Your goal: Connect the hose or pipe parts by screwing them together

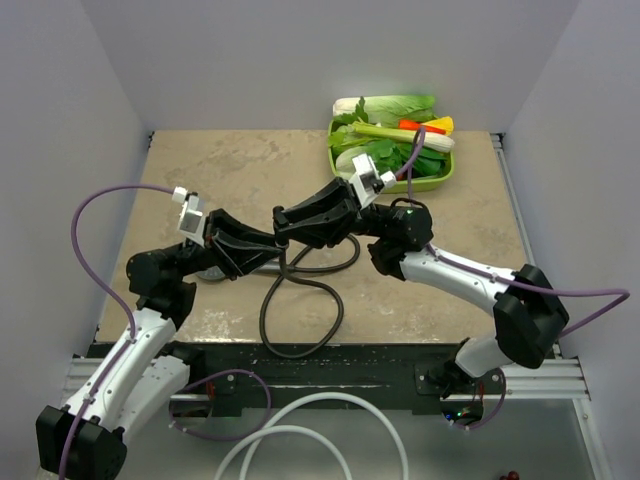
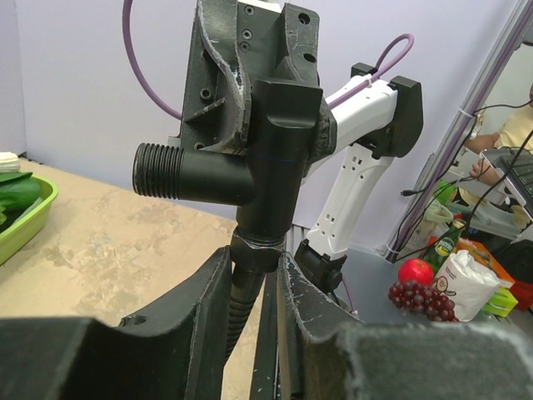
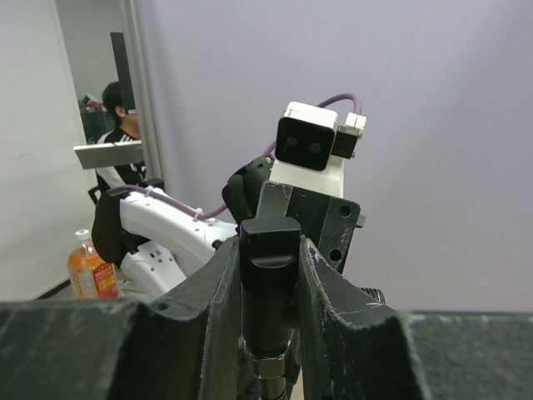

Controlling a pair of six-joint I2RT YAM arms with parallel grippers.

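Note:
Both grippers meet over the middle of the counter. A black threaded fitting with a side port stands upright. In the left wrist view my left gripper is closed round its lower neck, where the dark ribbed hose joins it. My right gripper is closed round the fitting's upper body, seen from the side in the right wrist view. From there the hose hangs down and lies in loops on the counter.
A green basket of vegetables stands at the back right of the beige counter. Pale walls bound it at the back and sides. A grey metal piece lies partly under the left arm. White tubing lies below the front edge.

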